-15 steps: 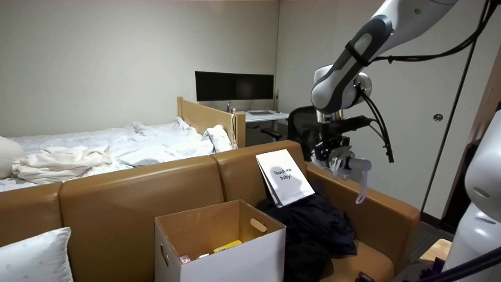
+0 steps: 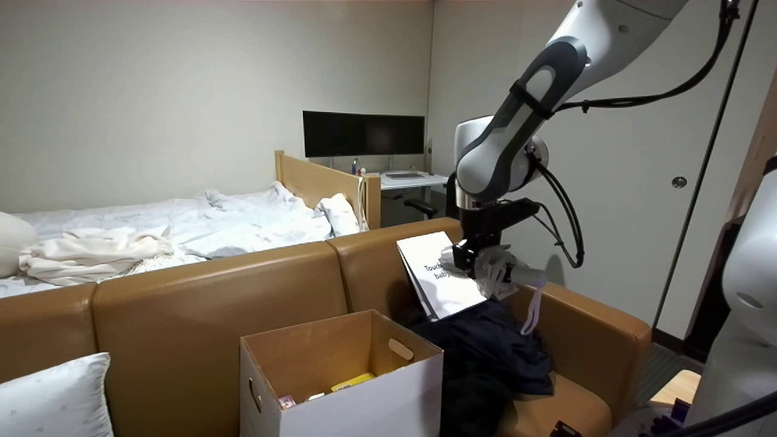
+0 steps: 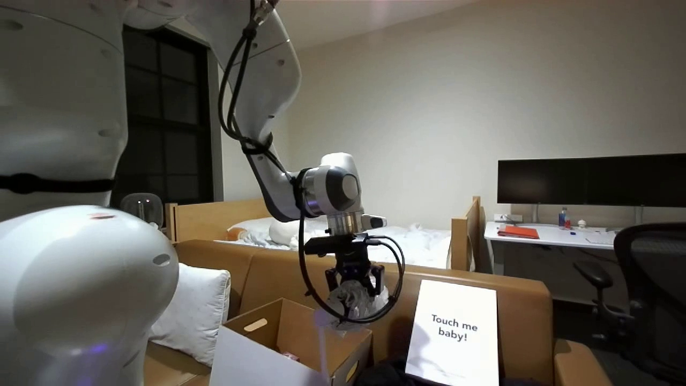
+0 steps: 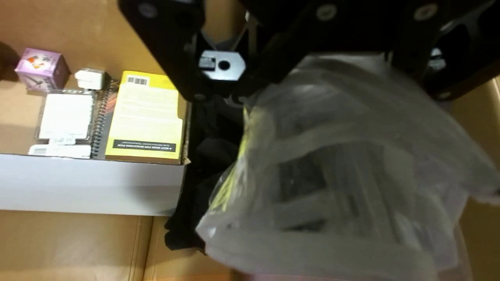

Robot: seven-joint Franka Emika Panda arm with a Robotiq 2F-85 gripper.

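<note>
My gripper point(image 3: 355, 286) is shut on a crumpled, see-through plastic bag point(image 4: 337, 178), which fills much of the wrist view and hides the fingertips there. Yellow strands and dark shapes show through the plastic. In exterior view 1 the bag point(image 2: 501, 271) hangs above the sofa's right end, with a pale strap point(image 2: 532, 313) dangling below it. Left of it on the sofa stands an open cardboard box point(image 2: 342, 393). Inside the box, the wrist view shows a yellow book point(image 4: 143, 117), a purple small box point(image 4: 41, 68) and several white items.
A white "Touch me baby!" board point(image 3: 455, 334) leans on the sofa back, partly behind my gripper in exterior view 1. Dark clothing point(image 2: 502, 349) lies right of the box. A white pillow point(image 2: 54, 397) rests at the far left.
The arm has moved left and somewhat down with the bag, from over the sofa's armrest to in front of the white board. The box and board have stayed put.
</note>
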